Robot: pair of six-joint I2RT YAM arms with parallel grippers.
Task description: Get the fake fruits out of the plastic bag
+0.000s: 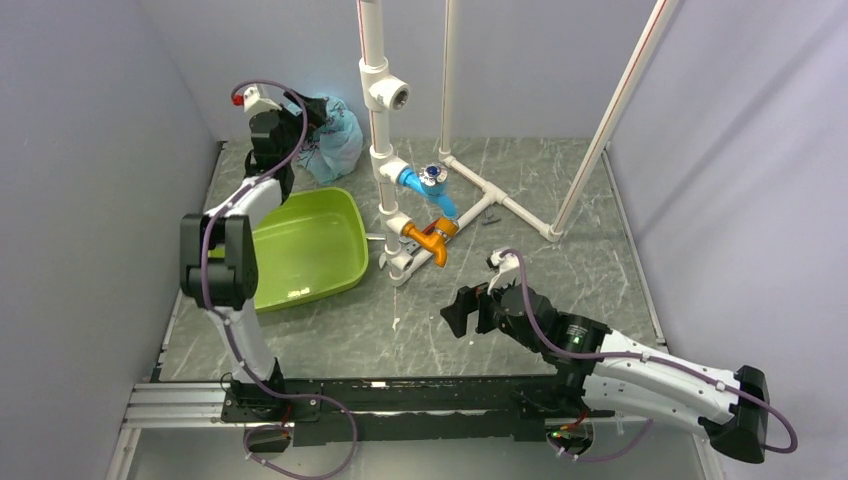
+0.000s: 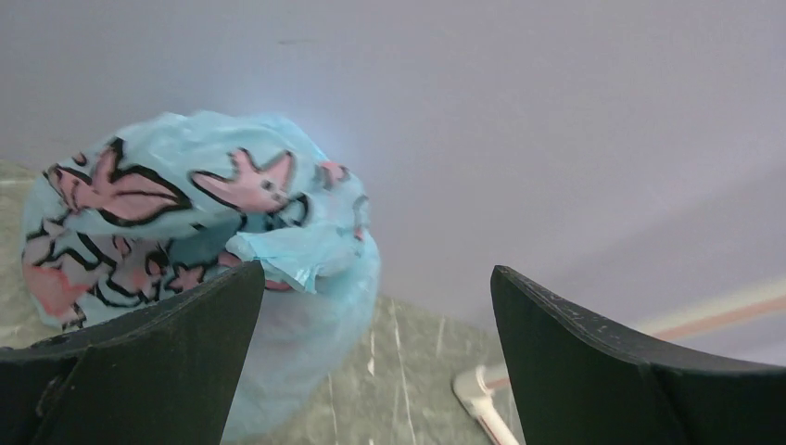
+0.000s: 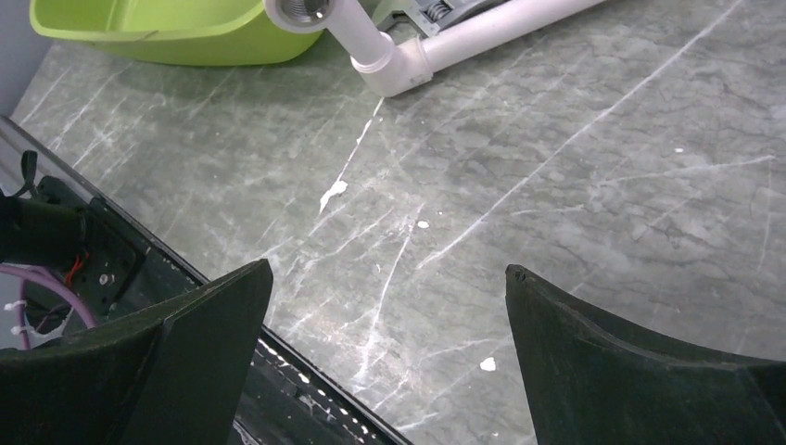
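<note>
At the back left of the table, against the wall, stands a light blue plastic bag (image 1: 336, 150) printed with pink star shapes. Its top looks gathered in the left wrist view, where the bag (image 2: 306, 362) fills the left side, partly behind one finger (image 2: 176, 362). No fruit shows; the bag's contents are hidden. My left gripper (image 1: 315, 110) is over the bag's left part in the top view, open, with no part of the bag clearly gripped. Over the front middle of the table, away from the bag, my right gripper (image 1: 470, 312) is open and empty.
A green tray (image 1: 345, 270) lies in front of the bag, partly under my left arm. The white pipe frame (image 1: 382, 140) with blue (image 1: 425, 187) and orange taps (image 1: 430, 240) rises just right of both. Bare table shows at the front middle and right.
</note>
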